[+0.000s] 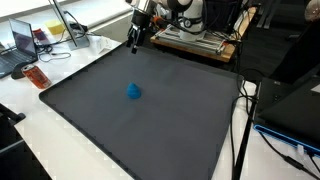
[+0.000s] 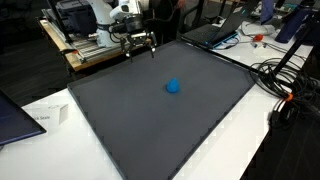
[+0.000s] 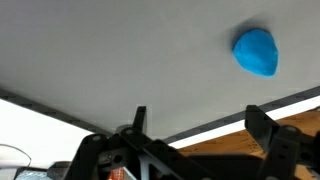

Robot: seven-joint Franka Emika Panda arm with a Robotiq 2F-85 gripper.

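Note:
A small blue object (image 1: pixel 133 91), rounded with a slight peak, rests alone on the dark grey board (image 1: pixel 150 130). From the other side it shows as a blue lump (image 2: pixel 172 86) a little above the board's middle. My gripper (image 2: pixel 138 48) hovers at the board's far edge, well apart from the blue object. In the wrist view the open gripper has two dark fingers spread wide with the board's edge, a white strip of table and brown wood between them; the blue object (image 3: pixel 256 53) lies beyond the right finger.
An orange can (image 1: pixel 36 77) and a laptop (image 1: pixel 22 42) stand on the white table to the left. Black cables (image 1: pixel 247 100) run along the board's right side. Most of the board is bare.

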